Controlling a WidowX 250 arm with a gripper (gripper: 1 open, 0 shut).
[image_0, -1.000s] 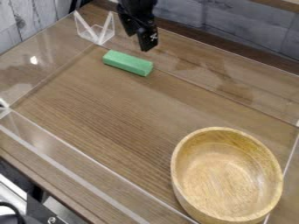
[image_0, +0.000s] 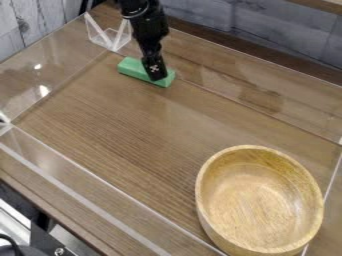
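My black gripper (image_0: 154, 70) reaches down from the top of the camera view, its fingertips low over the right half of a green bar (image_0: 132, 67) on the wooden table (image_0: 127, 145). The gripper stands open; whether its fingertips touch the bar cannot be told at this size.
A large pale yellow oval bowl (image_0: 259, 200) sits at the lower right. A white, see-through object (image_0: 107, 32) stands at the back left, left of the arm. The middle and left of the table are otherwise clear.
My gripper has come down from the back edge, above and behind the green bar, to low over the bar. The bar and bowl have not moved.
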